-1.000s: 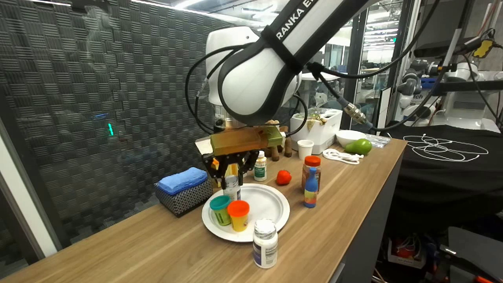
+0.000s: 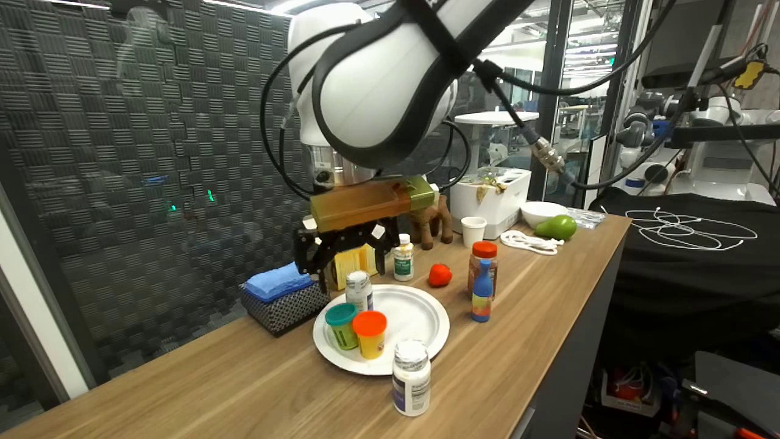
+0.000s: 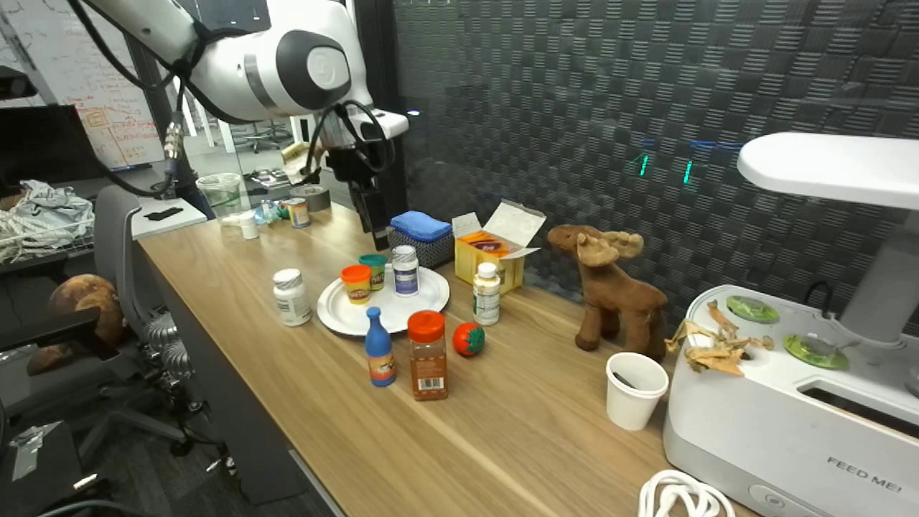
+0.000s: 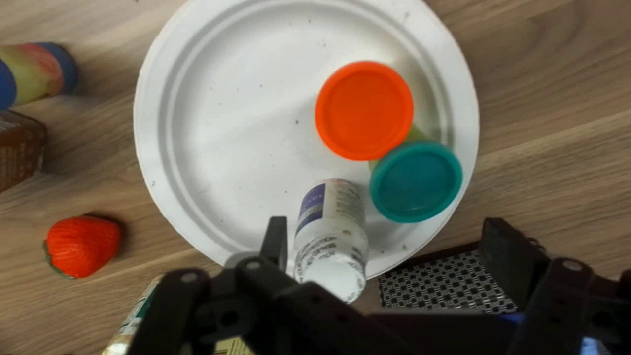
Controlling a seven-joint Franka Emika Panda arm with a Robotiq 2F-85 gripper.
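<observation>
On the white plate (image 2: 414,322) stand a white bottle with a purple label (image 3: 406,271), an orange-lidded tub (image 4: 364,110) and a teal-lidded tub (image 4: 416,181). The bottle is upright near the plate's edge, close to the tubs. My gripper is open above this side of the plate, its fingers wide apart. In the wrist view the bottle lies beside one finger (image 4: 275,239), and nothing is gripped. Exterior view 1 shows the gripper (image 2: 352,271) just above and behind the bottle; contact with its cap cannot be told.
Another white bottle (image 2: 411,378) stands off the plate at the front. A blue bottle (image 3: 379,349), a red-lidded jar (image 3: 428,357), a red strawberry (image 4: 83,245) and a green-labelled bottle (image 3: 487,296) stand to the right of and behind the plate. Behind are a basket with blue cloth (image 2: 285,301) and a yellow box (image 3: 491,263). The table's left stretch is clear.
In exterior view 1 the arm has shifted left and the fingers stand wider apart, no longer close around the bottle's top. The bottle and tubs stay on the plate.
</observation>
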